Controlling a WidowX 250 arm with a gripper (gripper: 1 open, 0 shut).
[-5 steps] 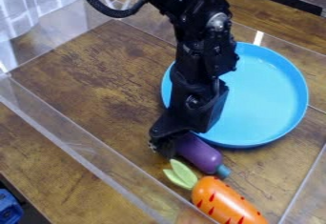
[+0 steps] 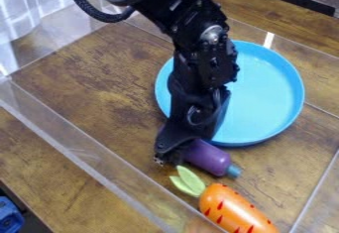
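Observation:
The black gripper (image 2: 180,148) is low over the table in the middle of the view, its fingertips down at the left end of a purple toy (image 2: 209,161), likely an eggplant. Whether the fingers close on it is hidden. A blue plate (image 2: 273,93) lies behind the gripper and to its right. An orange toy carrot (image 2: 236,210) with pale green leaves lies in front of the purple toy.
Clear plastic walls (image 2: 93,173) border the wooden work area (image 2: 86,78), whose left part is bare. A blue object (image 2: 7,217) sits outside at the lower left.
The arm has shifted slightly left, and the purple toy at its tip has turned a little. The blue plate has also moved somewhat to the left.

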